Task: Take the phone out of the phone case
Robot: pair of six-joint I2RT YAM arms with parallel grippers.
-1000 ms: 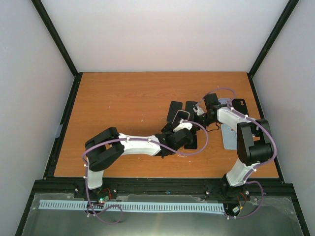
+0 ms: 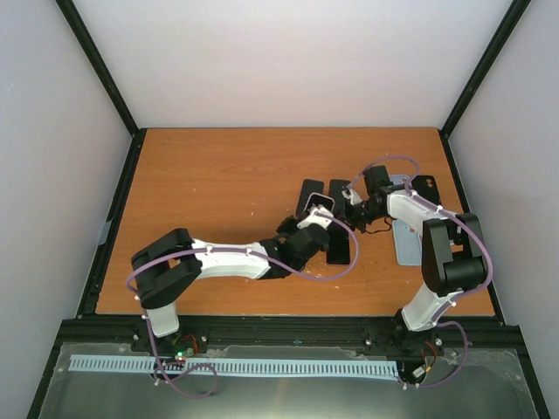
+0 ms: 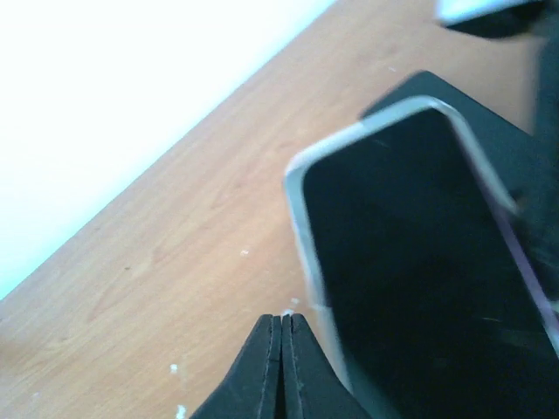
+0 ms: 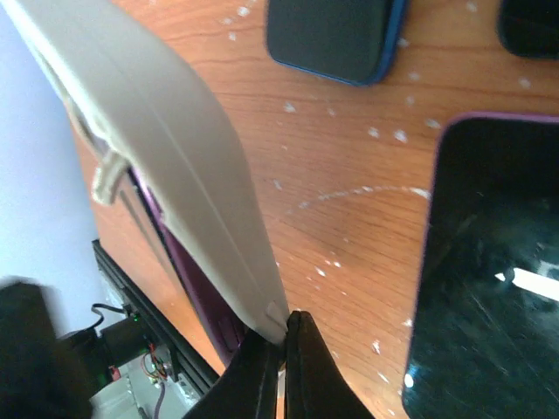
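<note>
The phone, dark-screened with a purple edge, still sits in its pale case, held up off the table. In the right wrist view the whitish case hides most of the phone's purple side. My right gripper is shut on the case's edge. My left gripper is shut with nothing between its fingertips; phone and case lie outside them, just to the right in the left wrist view. The top view shows the phone's corner between both grippers, partly hidden by the left one.
Below lie a blue-edged phone, another black phone and a large purple-edged phone. At the right, a light blue case and a black one lie near the right arm. The table's left half is bare.
The left arm has shifted left in the top view. My left gripper missed the phone in the pale case; its fingers closed just beside it. The held case has tilted; the right arm barely moved.
</note>
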